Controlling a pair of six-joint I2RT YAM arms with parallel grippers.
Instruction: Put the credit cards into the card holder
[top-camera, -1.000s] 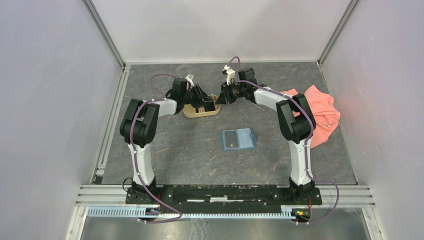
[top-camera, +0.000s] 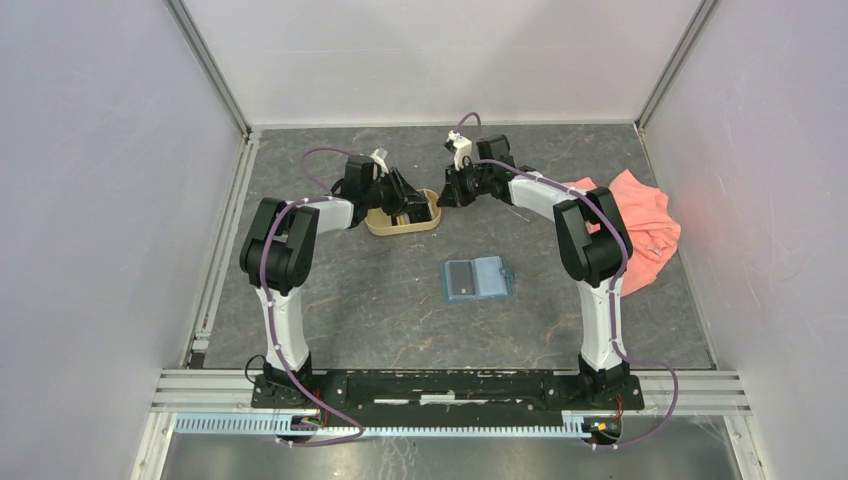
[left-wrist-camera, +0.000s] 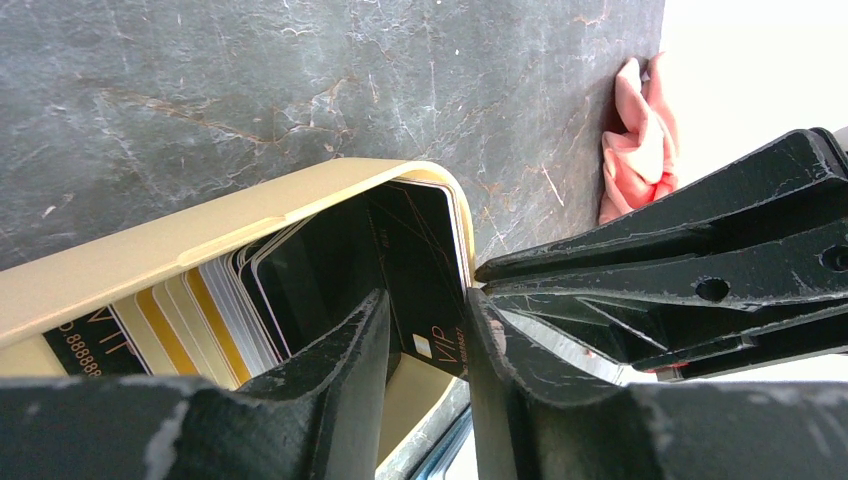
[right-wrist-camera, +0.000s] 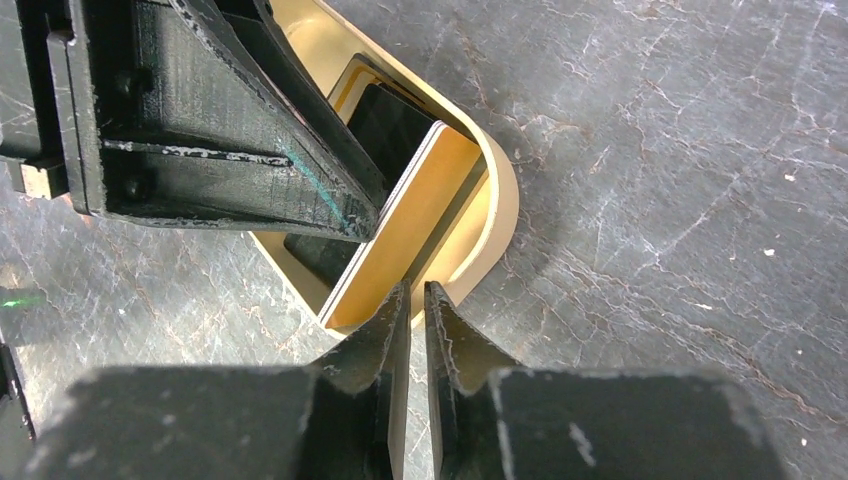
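A cream oval tray holds black and gold cards in stacks. My left gripper reaches into it, fingers part open around the upper end of a black card at the tray's end. My right gripper is at that same end from the other side, shut; whether anything thin is between its tips cannot be told. The blue card holder lies open on the table, nearer the robot than the tray and right of it.
A pink cloth lies at the right of the table. The front middle of the grey table is clear around the holder. White walls enclose the sides and back.
Little has visibly changed in the top view; both grippers stay at the tray, with at most a slight shift at their tips.
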